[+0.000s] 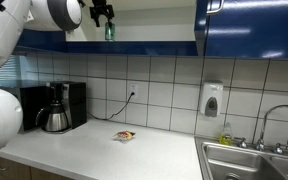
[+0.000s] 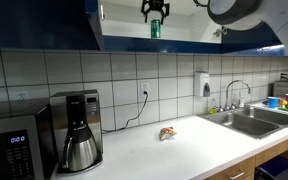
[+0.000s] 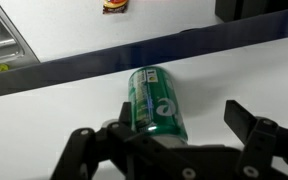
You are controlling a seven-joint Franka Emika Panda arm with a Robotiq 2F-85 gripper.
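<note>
A green cylindrical can (image 3: 155, 101) stands on the white shelf of the open upper cupboard, near its front edge. It shows as a small green shape in exterior view 1 (image 1: 110, 32) and exterior view 2 (image 2: 155, 30). My gripper is open over the shelf, its fingers wide apart. In the wrist view the left finger (image 3: 112, 145) overlaps the can's near end, while clear shelf separates the can from the right finger (image 3: 256, 135). At the cupboard, the gripper (image 1: 102, 14) appears just above the can.
Below, a colourful packet (image 1: 123, 136) lies on the white counter (image 1: 94, 150). A coffee maker with a steel jug (image 2: 81, 147) and a microwave (image 2: 11, 150) stand at one end, the sink (image 1: 239, 163) at the other. A blue cupboard door (image 1: 254, 30) hangs to the right.
</note>
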